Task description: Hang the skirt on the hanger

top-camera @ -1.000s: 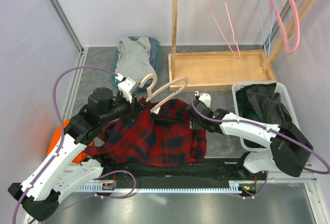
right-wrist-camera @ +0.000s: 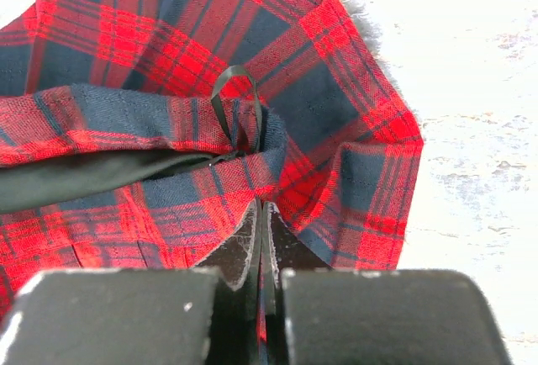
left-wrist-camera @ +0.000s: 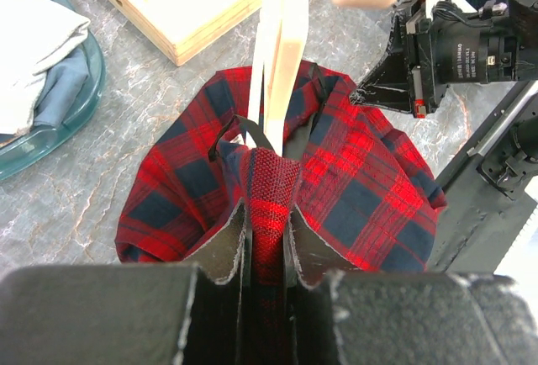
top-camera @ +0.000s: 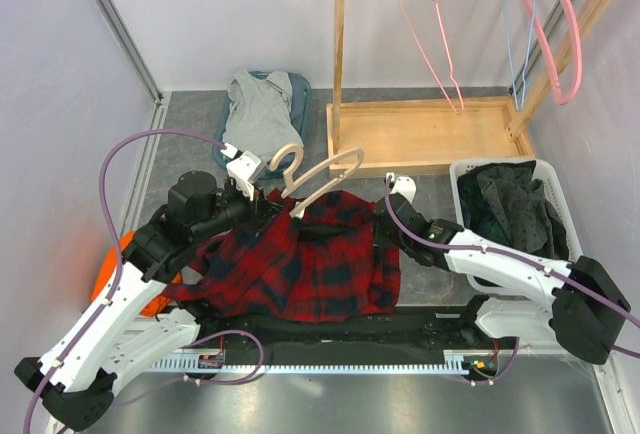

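Observation:
The red and navy plaid skirt (top-camera: pixel 310 284) lies spread on the floor, with its dark waistband opening visible and a loop near the right end in the right wrist view. A beige hanger (top-camera: pixel 325 179) stands up out of the skirt, one end inside its opening. My left gripper is shut on a bunched fold of the skirt beside the hanger. My right gripper is shut over the skirt's waistband at its right side; nothing clearly shows between its fingertips.
A wooden rack (top-camera: pixel 420 134) with pink and blue hangers stands behind. A blue tub (top-camera: pixel 304 104) of grey clothes is at back left, a white basket (top-camera: pixel 560 204) of dark clothes at right, an orange item (top-camera: pixel 110 269) at far left.
My right arm has shifted slightly, its wrist moving a little toward the right in the top view. The left arm, hanger and skirt look the same.

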